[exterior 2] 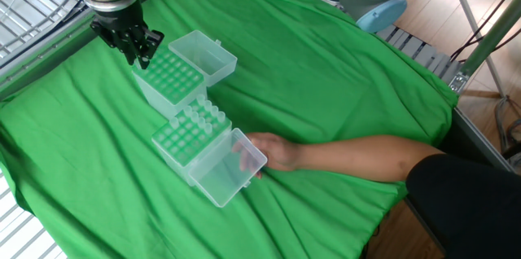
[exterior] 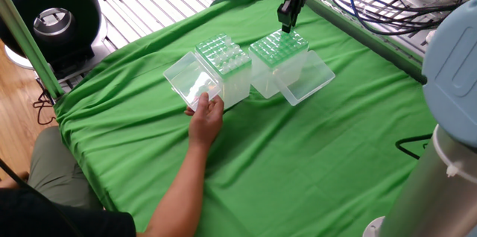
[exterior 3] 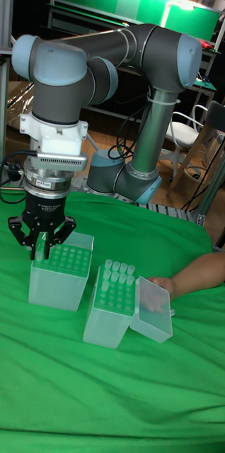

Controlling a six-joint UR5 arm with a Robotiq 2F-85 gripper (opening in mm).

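Observation:
My gripper points down just over one end of a clear box with a green perforated rack. Its fingers stand near the rack's edge in exterior view 3, with a pale shape around the tips; whether they hold it cannot be made out. In exterior view 1 the gripper covers the far corner of that rack. Beside it stands a second box with a green rack, where several clear tubes rise from the holes in part of the rack. Both boxes have their lids tipped back.
A person's hand touches the open lid of the second box. The other open lid leans out beside the first box. Wrinkled green cloth covers the table, clear in front of the boxes.

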